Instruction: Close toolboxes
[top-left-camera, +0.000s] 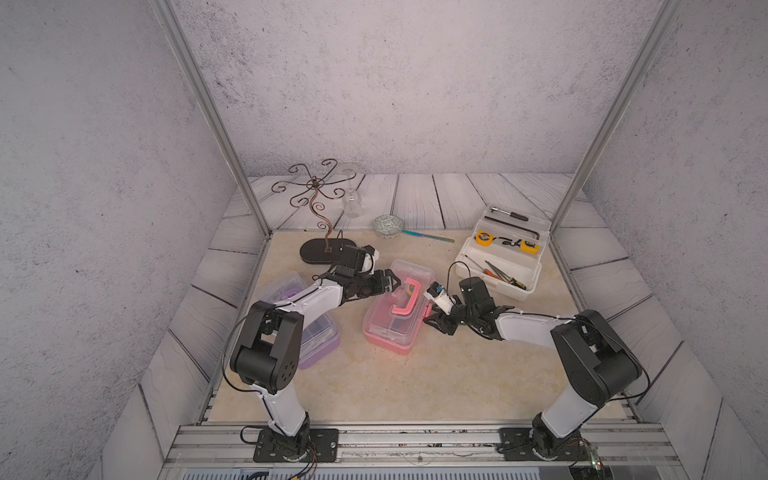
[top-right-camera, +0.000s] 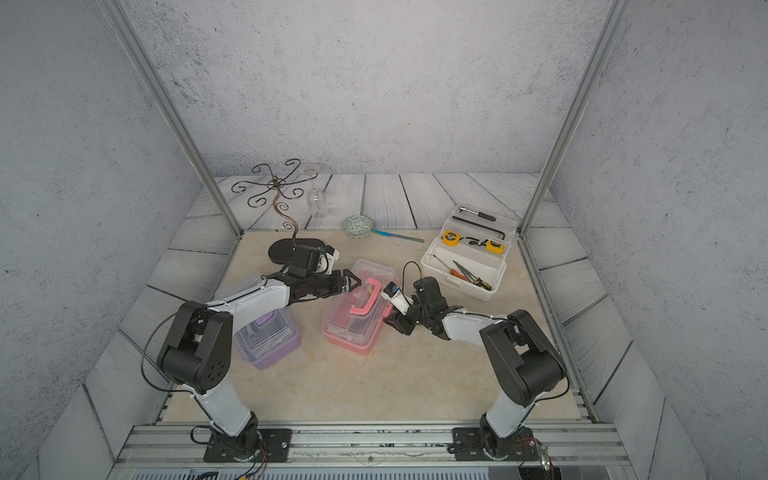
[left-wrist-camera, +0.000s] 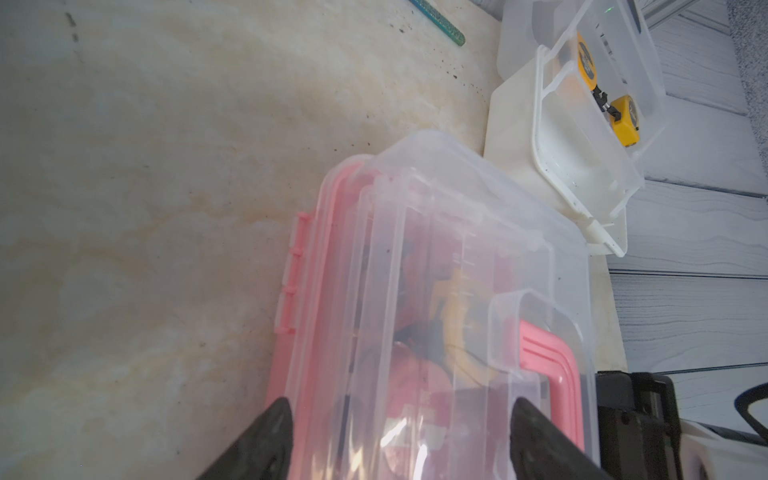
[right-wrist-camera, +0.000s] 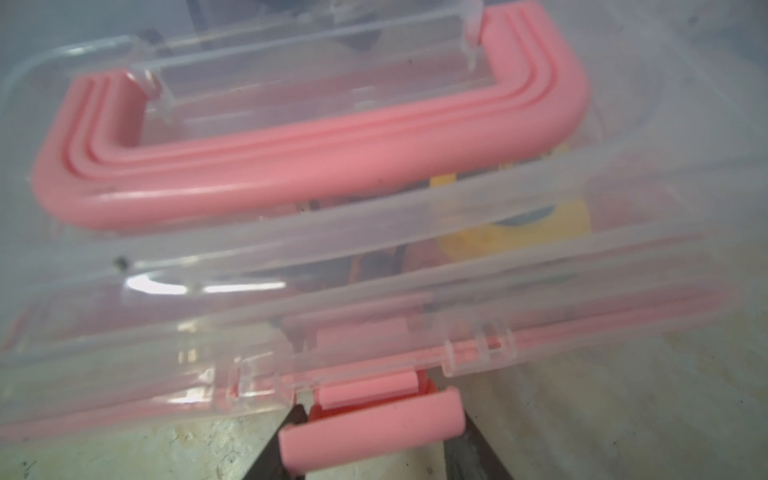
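Observation:
In the middle of the table sits the pink toolbox (top-left-camera: 389, 325) with its clear lid lowered over the base and its pink handle (right-wrist-camera: 320, 172) lying flat. At its front, my right gripper has one finger on each side of the pink latch (right-wrist-camera: 372, 432), shut on it; the latch sticks outward. My left gripper is open over the lid's hinge side, its fingers (left-wrist-camera: 260, 444) apart. The white toolbox (top-left-camera: 506, 293) stands open at the back right, tools inside. A purple toolbox (top-right-camera: 276, 349) at left has its lid down, partly hidden by my left arm.
A metal stand with a dark base (top-left-camera: 314, 251) is behind my left arm. Further back are a clear glass (top-left-camera: 352, 204), a patterned dish (top-left-camera: 388, 225) and a blue-green stick (top-left-camera: 428, 236). The front of the table is free.

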